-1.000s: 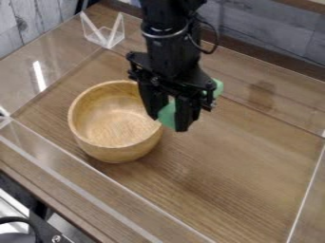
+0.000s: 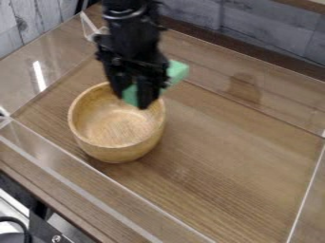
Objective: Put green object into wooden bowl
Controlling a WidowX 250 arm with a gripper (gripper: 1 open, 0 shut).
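The round wooden bowl [image 2: 109,129] sits left of centre on the table. Over its far right rim hangs my black gripper [image 2: 137,93], shut on the green object [image 2: 176,72]. Pale green shows to the right of the fingers, and a smaller green patch shows low between them. Most of the object is hidden behind the gripper. How high it hangs above the bowl is hard to judge, and the motion blurs the fingers.
Bare wooden table [image 2: 229,157] stretches to the right and front of the bowl. Raised edges run along the left and back. A dark cable [image 2: 18,228] lies at the lower left corner, off the table.
My arm has moved left with the green object in its grip, from right of the bowl to over its far right rim. The bowl stays where it was.
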